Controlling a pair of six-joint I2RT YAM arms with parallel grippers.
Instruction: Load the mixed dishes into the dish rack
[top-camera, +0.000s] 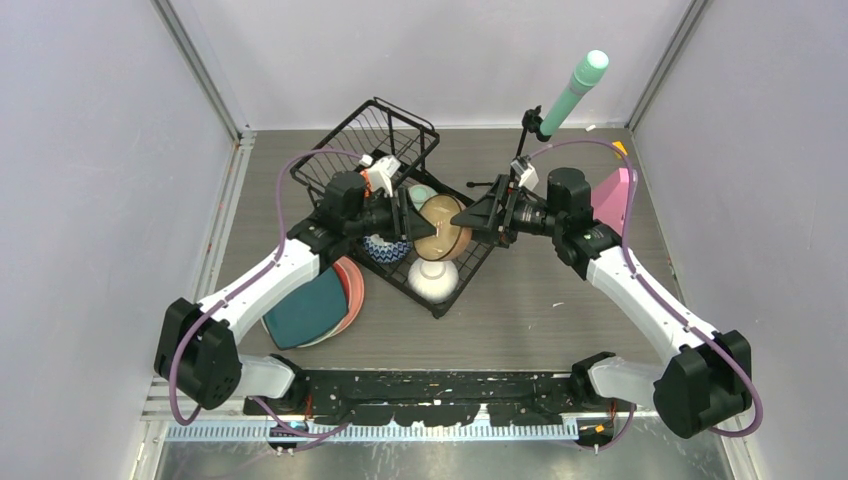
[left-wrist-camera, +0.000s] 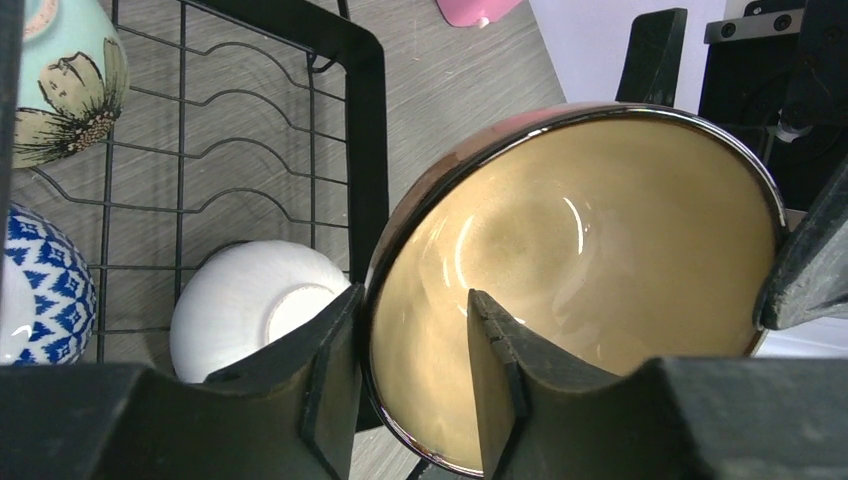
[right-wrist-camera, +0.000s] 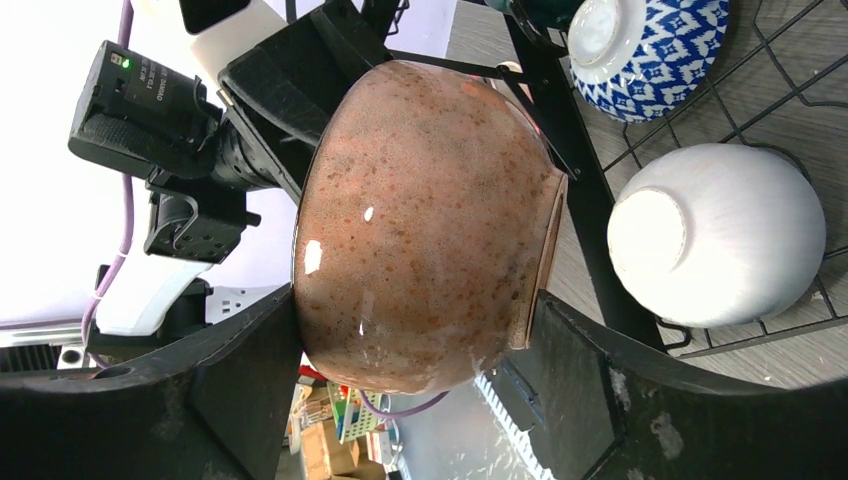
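Observation:
A tan-glazed bowl (top-camera: 440, 228) with a brown speckled outside (right-wrist-camera: 420, 220) is held up over the rack between both grippers. My left gripper has its fingers apart, one either side of the bowl's rim. My right gripper is open wide, its fingertips at opposite edges of the bowl. Below, the black dish rack (top-camera: 470, 268) holds a white bowl (left-wrist-camera: 250, 305), a blue patterned bowl (left-wrist-camera: 45, 285) and a pale green floral piece (left-wrist-camera: 70, 80).
Pink plates (top-camera: 352, 290) and a teal square dish (top-camera: 305, 310) lie stacked at the left. A pink object (top-camera: 612, 200) and a mint cylinder (top-camera: 575, 90) are at the right. The table's right front is clear.

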